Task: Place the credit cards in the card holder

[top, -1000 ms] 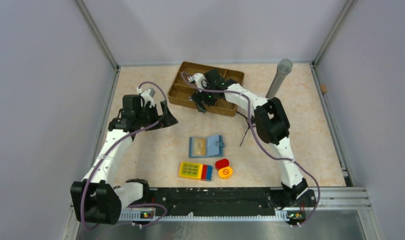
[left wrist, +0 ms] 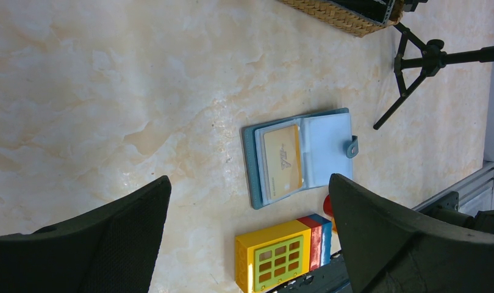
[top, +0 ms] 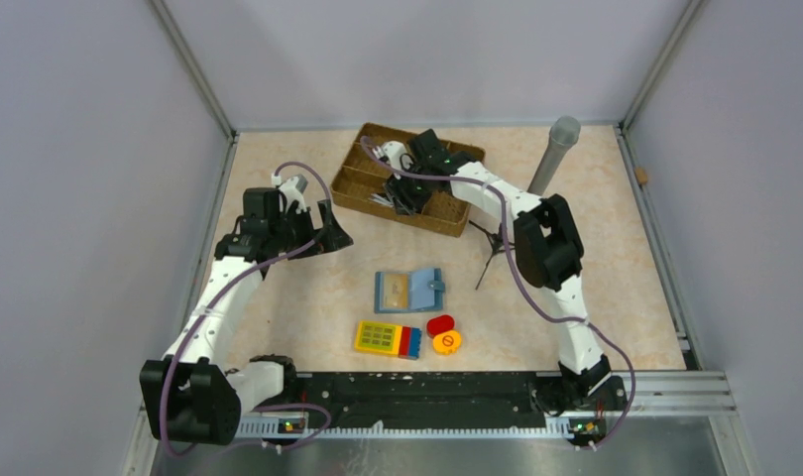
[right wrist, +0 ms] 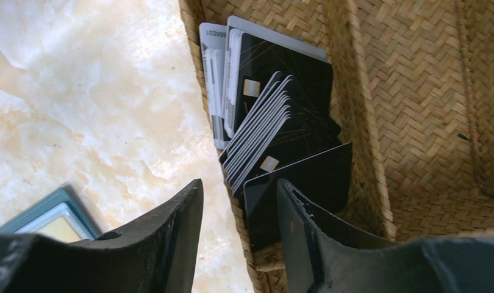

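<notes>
The blue-grey card holder [top: 393, 293] lies spread open on the table, a tan card [left wrist: 282, 160] in its left side and a pale flap on its right. Dark cards [right wrist: 287, 137] fan out in the front compartment of a woven basket, with a single black card [right wrist: 311, 183] nearest my right gripper. Its fingers stand apart, one outside the basket's front wall and the other over the black card. They grip nothing that I can see. Left of the basket my left gripper [top: 336, 226] hangs open and empty above the table.
The woven basket [right wrist: 369, 122] has raised walls and dividers. A black tripod [left wrist: 432, 58] stands right of it. Near the front edge lie a yellow toy block [top: 378, 338], a red piece [top: 440, 325] and an orange piece [top: 447, 343]. Table left of the holder is clear.
The right arm has shifted slightly to the right at the basket, and its fingers look closer together. The basket has moved very slightly. The left arm and the holder are unmoved.
</notes>
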